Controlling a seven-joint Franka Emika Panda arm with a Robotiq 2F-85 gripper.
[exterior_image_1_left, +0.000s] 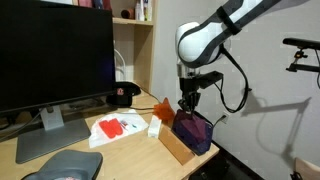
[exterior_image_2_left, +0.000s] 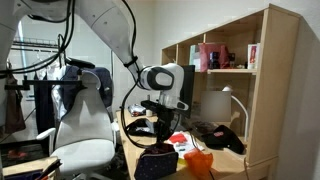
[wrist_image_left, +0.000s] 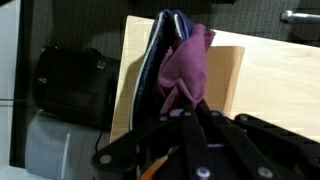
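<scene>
A purple cloth (wrist_image_left: 186, 70) runs up from between the fingers of my gripper, which is shut on it. The cloth lies over a dark blue pouch or bag (exterior_image_1_left: 193, 132) at the table's right edge, and how the two join is unclear. In exterior view 1 the gripper (exterior_image_1_left: 189, 104) is just above the bag. From the other side, in exterior view 2, the dark bag (exterior_image_2_left: 157, 165) sits below the gripper (exterior_image_2_left: 163, 132). The fingertips are partly hidden by cloth in the wrist view.
An open cardboard box (exterior_image_1_left: 175, 146) stands beside the bag. Orange material (exterior_image_1_left: 164, 111) lies behind it, and a white sheet with red items (exterior_image_1_left: 115, 128) lies farther left. A monitor (exterior_image_1_left: 55, 60) and a grey tray (exterior_image_1_left: 68, 164) are on the left. The table's front middle is clear.
</scene>
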